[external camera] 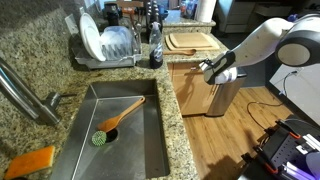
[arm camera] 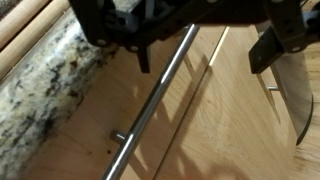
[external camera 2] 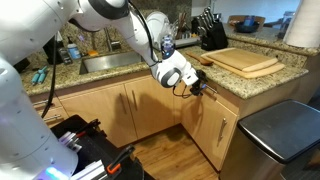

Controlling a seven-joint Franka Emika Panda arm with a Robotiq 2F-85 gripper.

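Note:
A silver bar handle (arm camera: 155, 98) crosses the light wood front in the wrist view. My gripper is open above it, with its dark fingers (arm camera: 146, 57) spread wide and the bar running through the gap as seen from above. Whether a finger touches the bar cannot be told. In exterior view 2 the gripper (external camera 2: 199, 84) is at the drawer front, just under the counter's edge. Exterior view 1 shows the gripper (external camera: 206, 67) beside the counter end, with the handle too small to make out there.
The granite counter edge (arm camera: 45, 105) lies close beside the gripper. Wooden cutting boards (external camera 2: 243, 62) rest on top. A dark trash bin (external camera 2: 266, 135) stands right of the cabinet. Floor (external camera 2: 165, 155) in front of the cabinets is clear. A sink (external camera: 115, 125) holds a wooden-handled brush (external camera: 118, 118).

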